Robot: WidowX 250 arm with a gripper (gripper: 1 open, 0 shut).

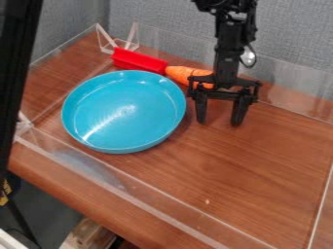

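My black gripper (221,109) is low over the wooden table just right of the blue plate (123,113), its two fingers apart and pointing down. An orange carrot (186,74) lies behind the gripper, partly hidden by it. A red rectangular block (138,59) lies behind the plate, left of the carrot.
A clear plastic corner piece stands at the back left. Clear low walls border the wooden table (240,185). The front and right of the table are clear. A dark post runs along the left edge of the view.
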